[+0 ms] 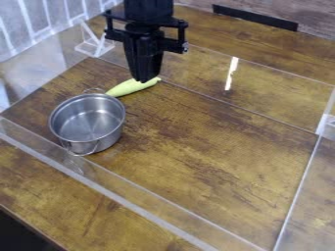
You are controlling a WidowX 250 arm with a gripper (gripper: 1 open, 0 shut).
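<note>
My black gripper [147, 71] hangs over the back left of the wooden table, shut, with nothing seen between its fingertips. Just below it lies a pale yellow-green elongated object [128, 87], partly behind the fingertips as seen from the camera. In front and to the left stands an empty steel pot [88, 123] with a wire handle.
Clear acrylic walls [197, 227] edge the work area at the front, back and sides. The wooden table [229, 152] is bare across the middle and right. A white railed structure [33, 25] stands at the back left.
</note>
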